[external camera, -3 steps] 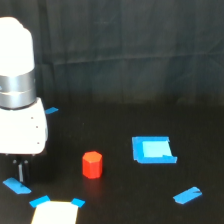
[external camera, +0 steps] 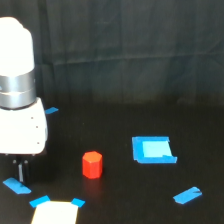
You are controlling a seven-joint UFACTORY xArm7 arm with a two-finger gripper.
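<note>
A red block (external camera: pixel 92 165) with a hexagon-like outline rests on the black table, left of the middle. My white arm comes down along the left edge of the view, and at its lower end is the dark gripper (external camera: pixel 22 171), low and to the left of the block, apart from it. Its fingers are dark and small against the black surface, so their spread cannot be made out.
Blue tape frames a pale square (external camera: pixel 157 149) right of the block. A cream square (external camera: pixel 55 213) with blue tape at its corners is cut off by the bottom edge. A loose tape strip (external camera: pixel 187 195) lies at lower right. Bare table surrounds the block.
</note>
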